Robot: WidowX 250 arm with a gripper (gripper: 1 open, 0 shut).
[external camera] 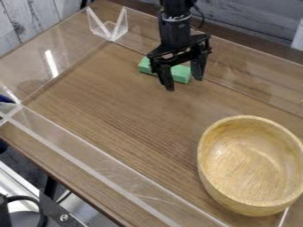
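My gripper (180, 62) hangs from the top of the camera view, black, its fingers spread open over a green block (158, 67). The block lies on the wooden table (95, 124), partly hidden behind the fingers. I cannot tell whether the fingers touch it.
A large round tan bowl (249, 164) fills the lower right. A clear plastic container (108, 24) stands at the upper left. Black cables and a fitting lie at the bottom left corner. The middle and left of the table are otherwise clear.
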